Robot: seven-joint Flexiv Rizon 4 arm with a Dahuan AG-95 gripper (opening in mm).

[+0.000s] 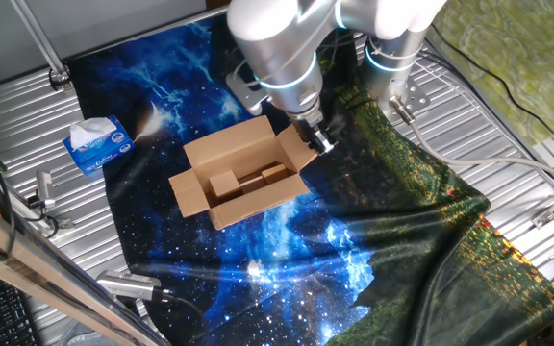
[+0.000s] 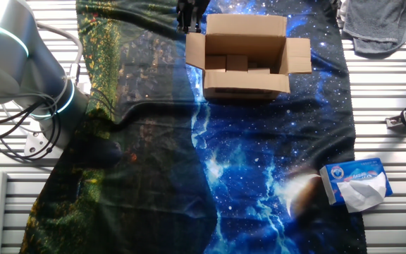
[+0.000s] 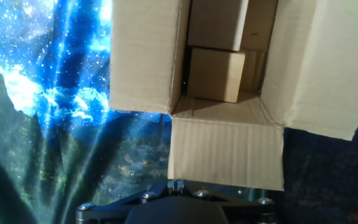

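An open cardboard box [image 1: 258, 207] stands on the dark printed cloth, its flaps folded outward. Inside it lie several small cardboard boxes; the wrist view shows a pale one [image 3: 216, 22] and a browner one [image 3: 215, 74]. My gripper [image 1: 326, 147] is just outside the box's end flap [image 1: 294, 149], on the side towards the robot base. In the wrist view the fingertips of the gripper are together at the outer edge of that end flap [image 3: 225, 152], with nothing visible between them. Whether they touch the flap I cannot tell. Exterior view 2 shows the gripper [image 2: 189, 28] cut off at the top.
A blue tissue box [image 1: 100, 149] stands on the cloth's edge, away from the cardboard box. The cloth [image 2: 154, 176] is wrinkled but mostly bare. A grey cloth [image 2: 378, 25] and a metal device [image 1: 128, 284] lie at the table's side.
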